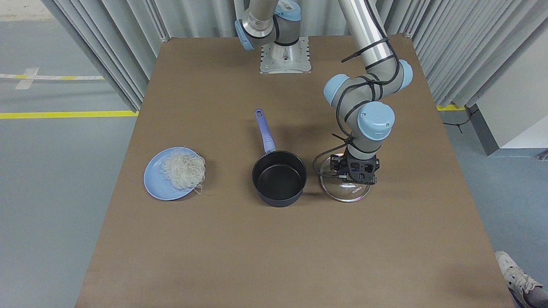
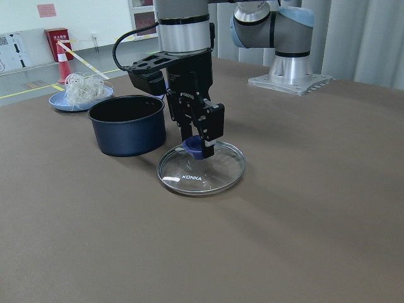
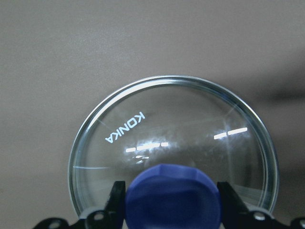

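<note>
A glass lid (image 1: 344, 191) (image 2: 202, 177) marked KONKA lies on the brown table, just right of the dark pot (image 1: 278, 179) (image 2: 128, 129) with its blue handle in the front view. My gripper is low over the lid, shut on the lid's blue knob (image 3: 171, 205), whose top sits between the two fingers in the wrist view. The lid looks flat on the table in the left view.
A light blue plate (image 1: 157, 180) with white noodles lies left of the pot. The base of my own arm (image 1: 285, 64) stands at the back. The table front (image 1: 287, 256) is clear.
</note>
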